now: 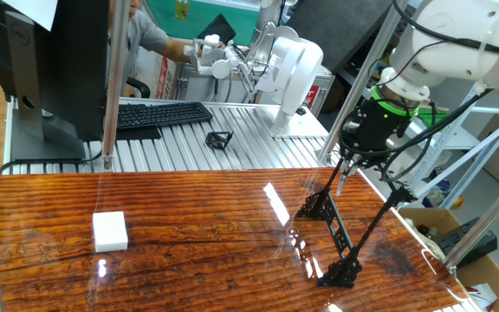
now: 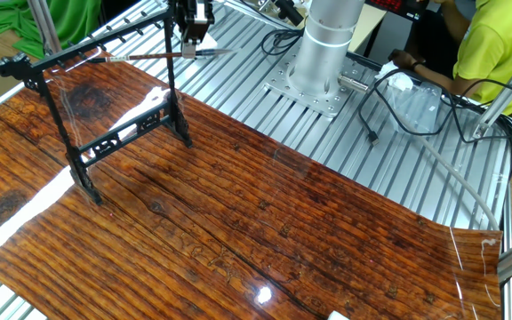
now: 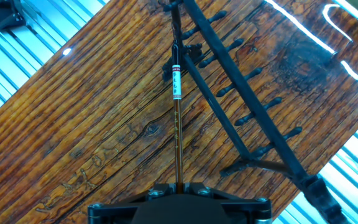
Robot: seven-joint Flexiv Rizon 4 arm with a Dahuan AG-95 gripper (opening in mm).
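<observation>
A thin brown-handled brush [image 3: 178, 134] with a white label runs straight out from my gripper, which is shut on it in the wrist view. Exterior view 2 shows the brush [image 2: 149, 57] lying nearly level, just below the top bar of a black rack [image 2: 105, 142], with its pale tip beyond the gripper [image 2: 191, 49]. The rack [image 3: 241, 93] has several pegs along its bar, right of the brush in the wrist view. Whether brush and rack touch, I cannot tell. In exterior view 1, the brush's silvery part [image 1: 342, 182] shows by the rack [image 1: 343, 238].
On the glossy wooden table [image 1: 189, 277] a white block [image 1: 109, 231] sits far left of the rack. Much of the tabletop between them is bare. Beyond the table edge lies a slatted metal surface with a keyboard [image 1: 163, 114] and a small black object [image 1: 218, 139].
</observation>
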